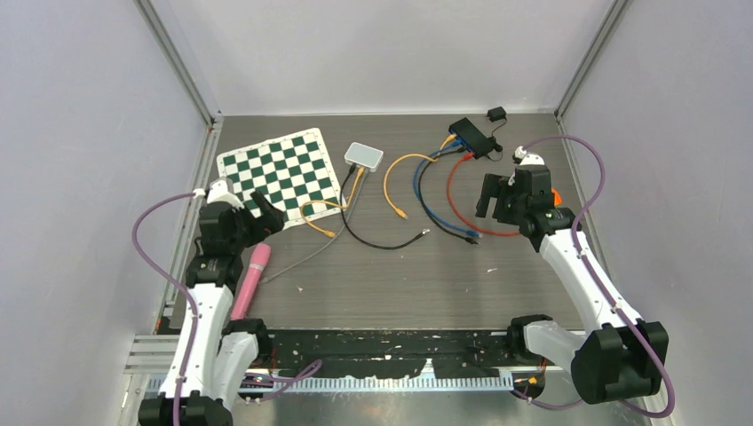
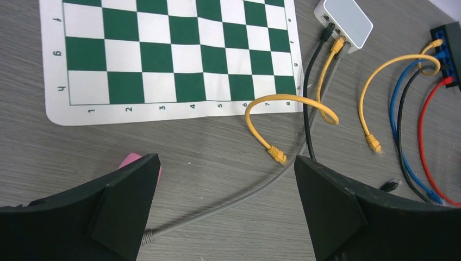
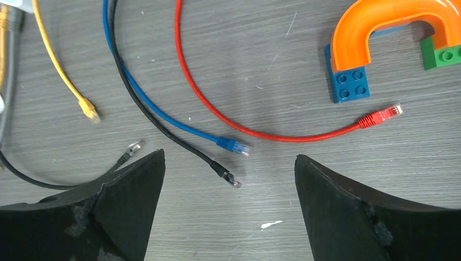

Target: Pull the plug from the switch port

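Note:
At the back right of the table lies a black switch [image 1: 472, 137], with yellow, blue, black and red cables plugged into its front side. A second, white switch box [image 1: 364, 156] takes a black, a yellow and a grey cable. My left gripper [image 1: 271, 213] stands open above the chessboard's lower left part, away from both boxes. My right gripper [image 1: 487, 197] is open too, over the free ends of the black switch's cables. In the right wrist view the red plug [image 3: 380, 116], blue plug [image 3: 234, 145] and black plug [image 3: 225, 174] lie loose on the table. Neither gripper holds anything.
A green and white chessboard mat [image 1: 277, 173] covers the back left, with a pink cylinder [image 1: 251, 280] in front of it. Orange and blue toy blocks [image 3: 348, 60] lie at the right. A power adapter [image 1: 496, 114] sits behind the black switch. The front middle is bare.

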